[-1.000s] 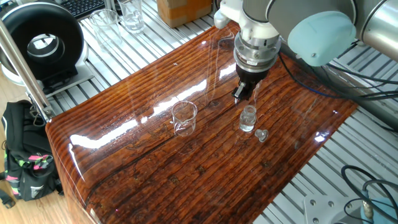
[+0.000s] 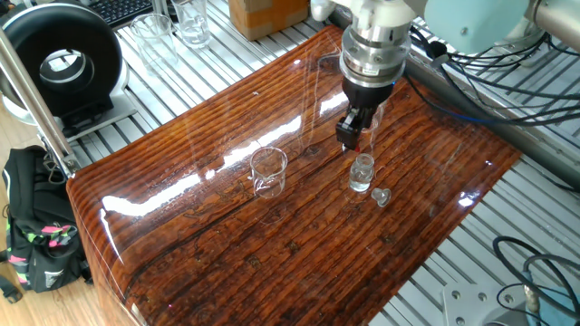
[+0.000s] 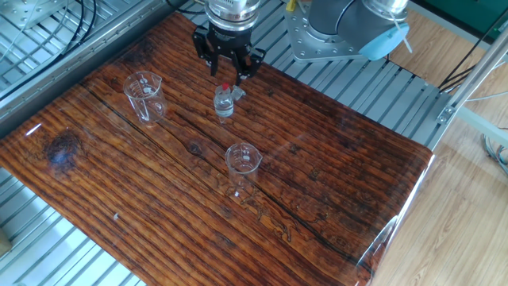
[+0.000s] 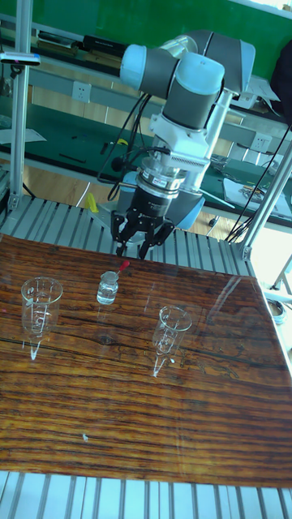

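Observation:
A small clear glass bottle (image 2: 361, 174) holding clear liquid stands upright and uncapped on the wooden table. Beside it lies its glass stopper (image 2: 381, 196). My gripper (image 3: 233, 70) hangs above and close to the bottle (image 3: 224, 105), its two fingers spread open with nothing seen between them. A small red spot (image 4: 124, 265) shows near the bottle's mouth; I cannot tell what it is. One empty-looking glass beaker (image 3: 243, 162) stands towards the middle of the table, another beaker (image 3: 147, 99) off to one side. In exterior view 1 the gripper partly hides the second beaker.
The glossy wooden table (image 2: 208, 244) is bare over much of its surface. Off it stand more glassware (image 2: 154, 41), a cardboard box (image 2: 267, 14) and a black ring-shaped device (image 2: 63, 63). Loose cables (image 2: 494, 100) run beside the arm.
Over the last second my gripper has turned about its axis and shifted slightly, with the arm behind it swinging up and back. The bottle, stopper and beaker have not moved.

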